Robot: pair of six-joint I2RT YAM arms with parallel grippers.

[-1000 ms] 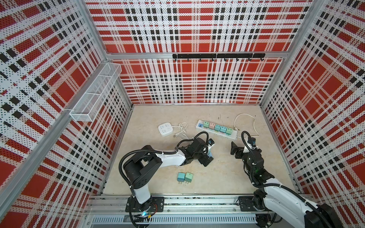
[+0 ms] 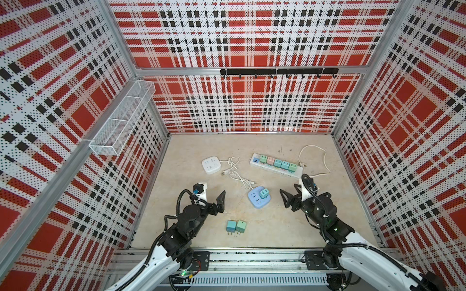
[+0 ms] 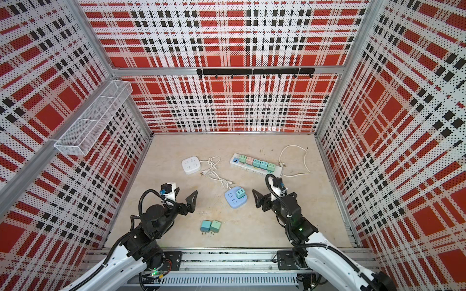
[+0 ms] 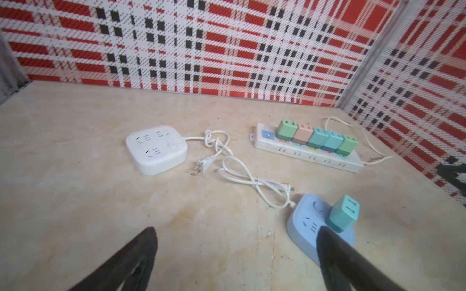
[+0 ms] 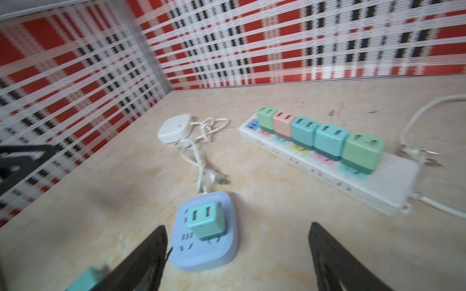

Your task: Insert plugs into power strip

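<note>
A teal plug [image 2: 231, 225] and a green plug [image 2: 240, 226] lie on the front middle of the table, prongs showing. The round-cornered blue power strip [image 4: 310, 228] carries one mint plug [image 4: 344, 213]. Behind it, the long white strip [image 4: 305, 152] holds a row of several plugs [image 5: 304, 131]; a white square strip [image 4: 156, 148] at back left has none. My left gripper [image 2: 212, 199] stands open left of the blue strip with nothing between its fingers. My right gripper [image 2: 289, 196] is open and empty to the right of it.
White cables [image 4: 237, 177] lie tangled between the strips, another loops at the back right. A wire basket [image 2: 121, 118] hangs on the left wall. The table [image 2: 174, 208] is clear at the left and between the blue strip and the front plugs.
My left arm has pulled back leftward from over the blue strip, uncovering it and its plug. The right arm has shifted slightly left.
</note>
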